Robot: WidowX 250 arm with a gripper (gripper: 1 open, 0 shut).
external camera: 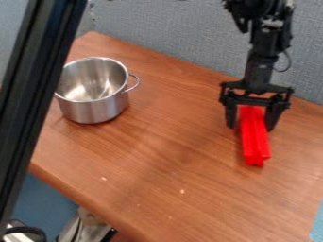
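A bright red elongated block (254, 142) lies on the right part of the wooden table. My black gripper (252, 117) is over its far end, open, with a finger to either side of that end. A steel pot (94, 100) with a side handle stands on the left of the table.
The table (158, 180) is bare between pot and block and toward the front. A grey padded wall (158, 33) runs along the back. A dark link of my own arm fills the left edge, and cables lie at the bottom left below the table.
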